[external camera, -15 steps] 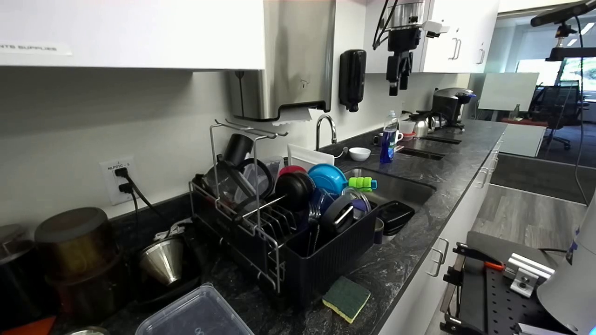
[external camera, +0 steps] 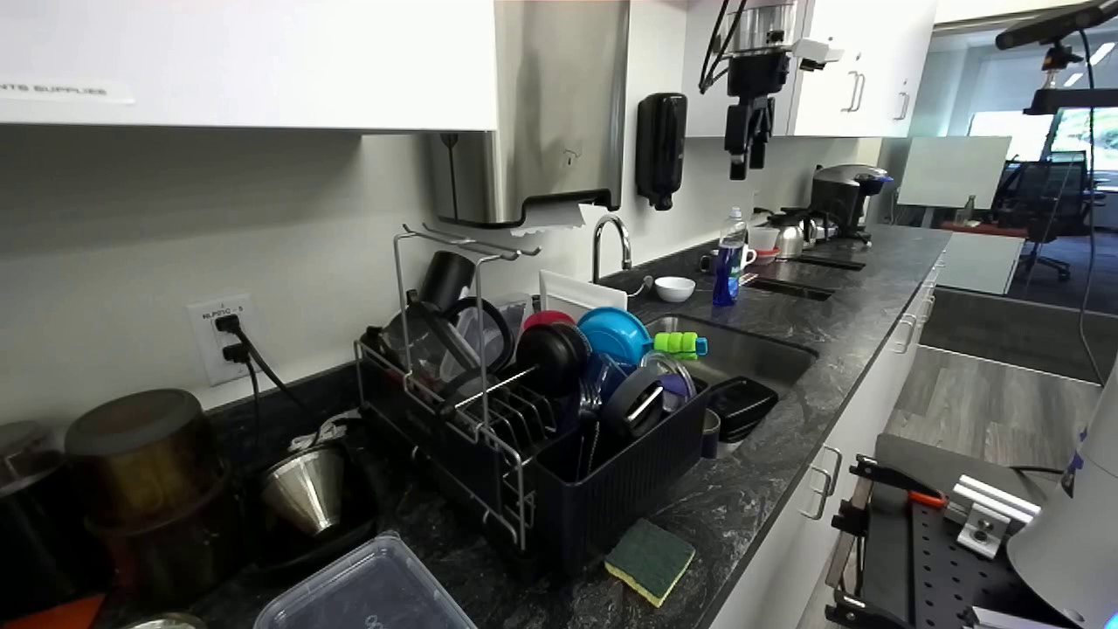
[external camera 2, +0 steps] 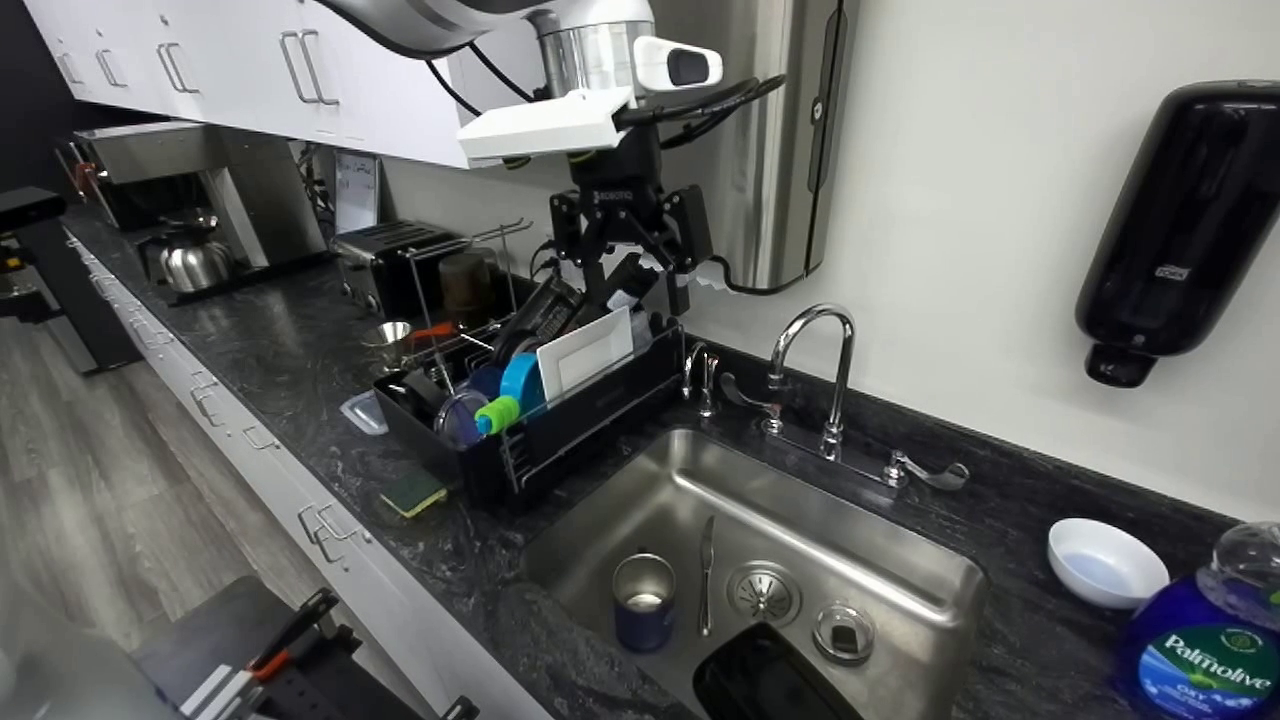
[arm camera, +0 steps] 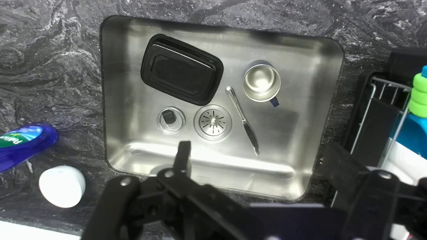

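High above the sink [external camera 2: 912,576] hangs my gripper [external camera 2: 636,300], open, its fingers wide apart with nothing between them. The wrist view looks down into the basin. A black container [arm camera: 182,68] lies there, with a metal cup [arm camera: 262,82] to its right. Between the cup and the drain strainer [arm camera: 212,122] rests a knife [arm camera: 243,120]. A small round clear lid or dish [arm camera: 170,120] with a dark piece on it sits left of the strainer. In exterior view 1 the gripper [external camera: 747,173] is well clear of everything below.
A full dish rack [external camera: 618,482] stands beside the sink, a sponge [external camera: 651,561] in front of it. The faucet [external camera 2: 834,372] rises behind the basin. A white bowl [external camera 2: 1106,564] and a blue soap bottle [external camera 2: 1206,636] stand on the counter at the other side.
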